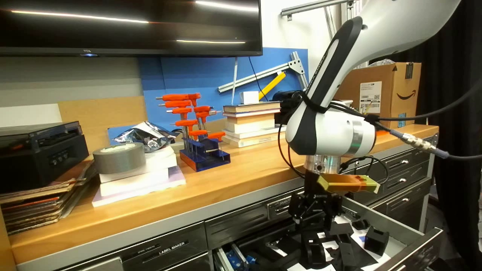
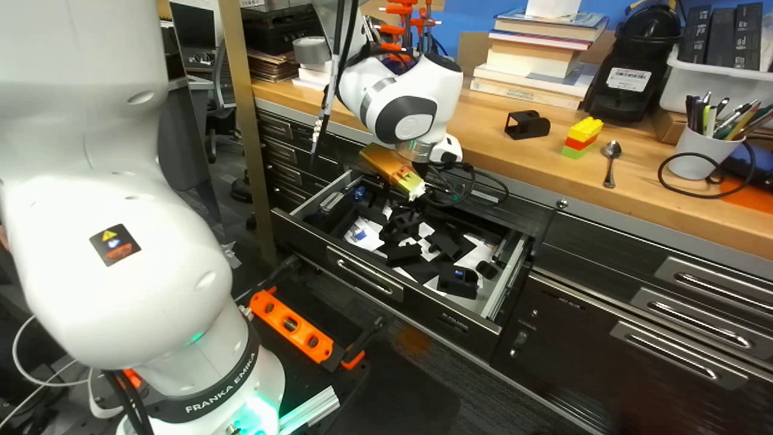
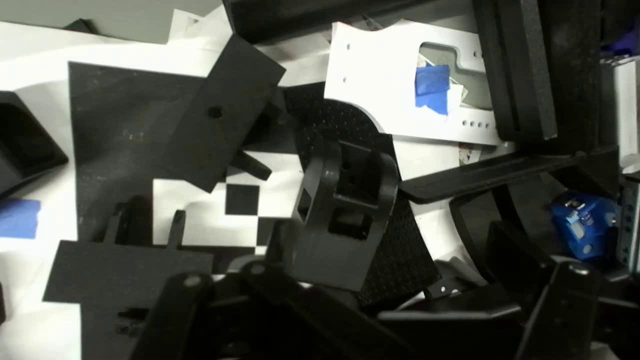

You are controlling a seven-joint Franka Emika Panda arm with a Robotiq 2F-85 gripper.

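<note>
My gripper (image 1: 314,216) hangs over the pulled-out drawer (image 2: 406,290), open, with its fingers spread wide. Just below it in exterior view 1 is a black bracket-like part (image 1: 314,252). The wrist view shows a black part with square cut-outs (image 3: 342,210) lying ahead of the spread fingers, on a dark textured piece. Flat black plates (image 3: 222,114) and a white plate with a cut-out (image 3: 384,78) lie around it. A black block-like part (image 1: 376,239) sits at the drawer's right side in exterior view 1. The space between my fingertips is dark in the wrist view.
On the counter (image 2: 478,152) are a black holder (image 2: 527,124), stacked toy bricks (image 2: 581,136), a spoon (image 2: 610,161) and a pen cup (image 2: 692,156). Books (image 1: 250,122) stand behind. The drawer's walls and front surround the gripper's work area.
</note>
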